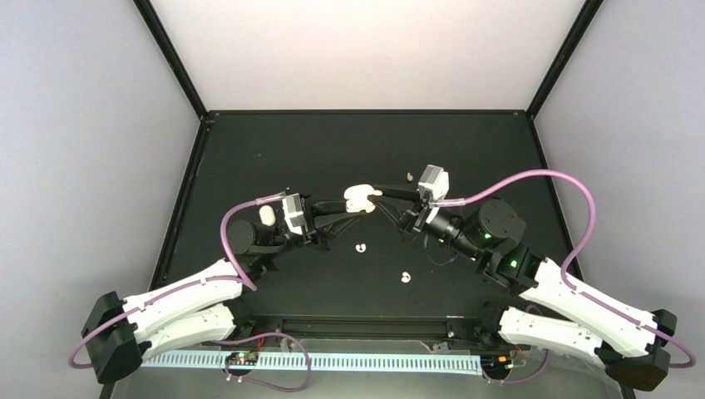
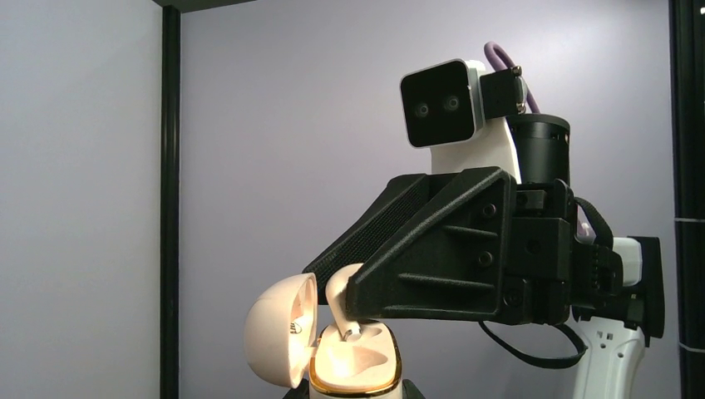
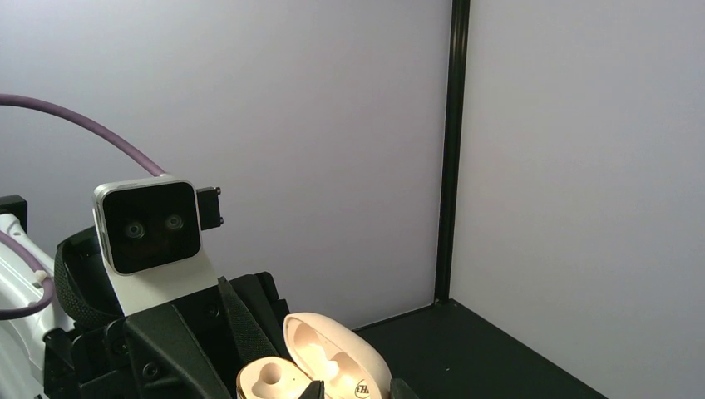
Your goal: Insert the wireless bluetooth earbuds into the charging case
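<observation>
The open white charging case (image 2: 353, 366) is held up mid-air by my left gripper (image 1: 353, 208), which is shut on it; its lid (image 2: 270, 332) stands swung back. My right gripper (image 1: 374, 198) is at the case from the right, with a white earbud (image 2: 339, 291) by its fingertips, the stem over one slot of the case. The other slot visible in the left wrist view looks empty. Whether the right fingers grip the earbud is hard to see.
Small white pieces lie on the black mat: one (image 1: 361, 248) below the case, one (image 1: 406, 278) nearer the front, one (image 1: 410, 177) behind. A white oval object (image 1: 267, 214) is near the left arm. The back of the mat is clear.
</observation>
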